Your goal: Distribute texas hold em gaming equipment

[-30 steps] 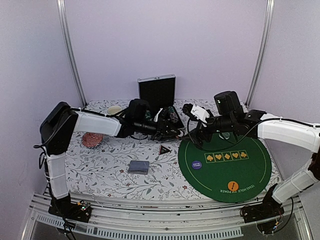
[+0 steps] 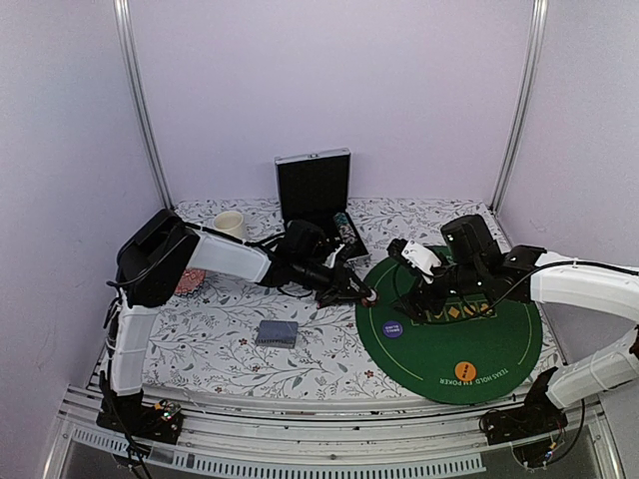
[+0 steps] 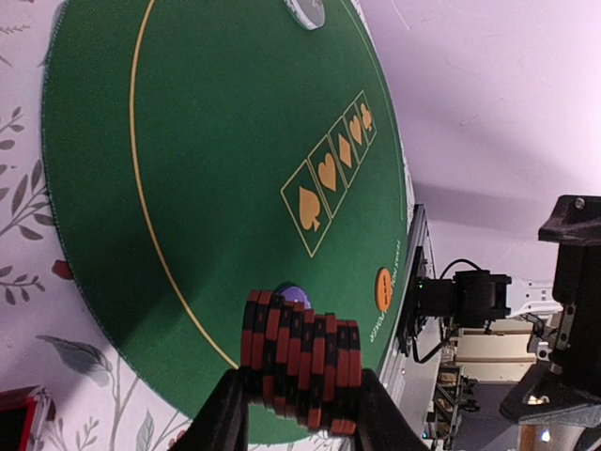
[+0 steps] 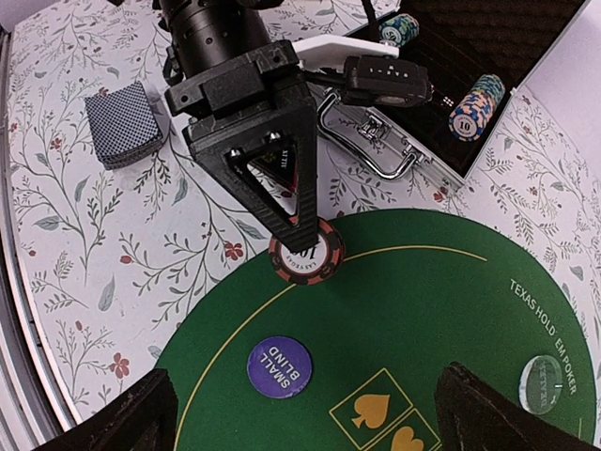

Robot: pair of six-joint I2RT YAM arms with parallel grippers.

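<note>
A stack of red-and-black poker chips is gripped in my left gripper (image 2: 361,295), held over the left edge of the green poker mat (image 2: 449,359); in the right wrist view its top chip (image 4: 305,260) faces that camera. My right gripper (image 2: 419,299) stands open above the mat, right of the left one. On the mat are a purple small blind button (image 4: 279,367), an orange button (image 2: 464,371) and a clear disc (image 4: 541,383).
The open chip case (image 4: 474,108) with chip stacks stands at the back. A dark card box (image 2: 276,333) lies front left. A white cup (image 2: 230,224) and a red patterned item (image 2: 189,282) are at left.
My left gripper has moved right and a little toward the front with the chip stack, onto the mat's edge. The right arm has also shifted right and lower in the top view.
</note>
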